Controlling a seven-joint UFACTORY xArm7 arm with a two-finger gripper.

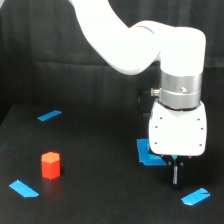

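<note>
An orange-red hexagonal block (51, 166) rests on the dark table at the left. My white gripper (176, 172) points straight down on the right side, well apart from the block. Its fingers are small and dark against the dark table, so whether they are open or shut does not show, nor whether anything is between them. A blue patch (146, 152) shows at the left of the gripper body, which hides part of it.
Strips of blue tape mark the table: one at the far left (49, 115), another at the near left (23, 188) and a third at the near right (196, 197). Bare table lies between the block and the gripper. A dark curtain (70, 50) hangs behind.
</note>
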